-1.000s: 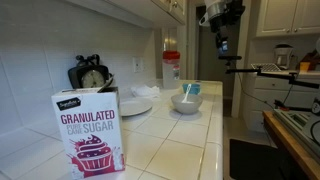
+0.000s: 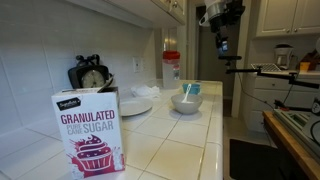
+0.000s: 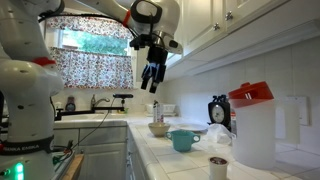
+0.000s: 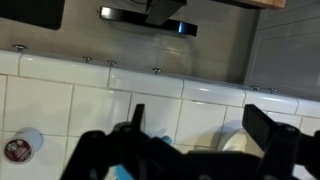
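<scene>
High above the counter hangs my gripper (image 3: 152, 84), pointing down with nothing between its fingers. Its spread fingers (image 4: 262, 125) frame bare tile and the counter edge in the wrist view. On the white tiled counter (image 2: 160, 150), a granulated sugar box (image 2: 92, 135) stands upright in front. A light bowl (image 2: 186, 103) with a white utensil leaning in it sits near the edge. The teal mug (image 3: 184, 140) is beyond the bowl in exterior view 1. A small white cup-like item (image 3: 218, 168) stands by itself; in the wrist view its round top (image 4: 18, 150) looks dark.
A tall container with a red lid (image 3: 254, 120) stands near the wall, and a black clock-like item (image 2: 89, 74) is behind the sugar box. A white plate (image 2: 135, 106) lies flat. Cabinets (image 3: 205, 25) overhang the counter; its middle tiles are clear.
</scene>
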